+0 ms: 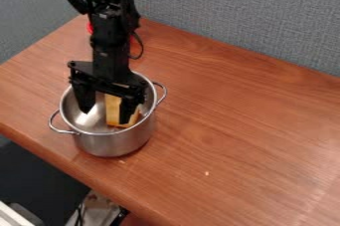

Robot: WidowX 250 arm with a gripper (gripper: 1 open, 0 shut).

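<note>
A steel pot with two side handles stands near the left edge of the wooden table. Inside it lies a yellow-orange object, partly hidden. My black gripper reaches down into the pot from above, its open fingers at the yellow object. Whether they touch it I cannot tell.
The wooden table is clear to the right of the pot. Something red sits behind the arm at the back left. A grey partition borders the back. The table edge and a dark gap lie at the lower left.
</note>
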